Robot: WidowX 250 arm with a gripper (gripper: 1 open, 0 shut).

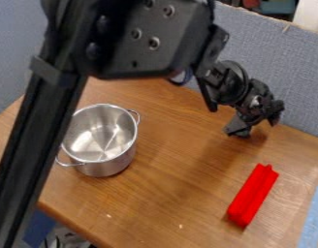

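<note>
The black arm reaches in from the top left across the upper middle. My gripper (244,122) hangs low over the back right of the wooden table, near the grey panel; its dark fingers are too indistinct to show whether they are open or shut. A steel pot (102,143) with side handles stands on the left of the table, empty as far as I see. A red block (252,196) lies at the right front, below my gripper and apart from it.
The middle of the wooden table (169,184) is clear. Grey panels (298,68) border the back. A blue strip (312,218) lies at the right edge.
</note>
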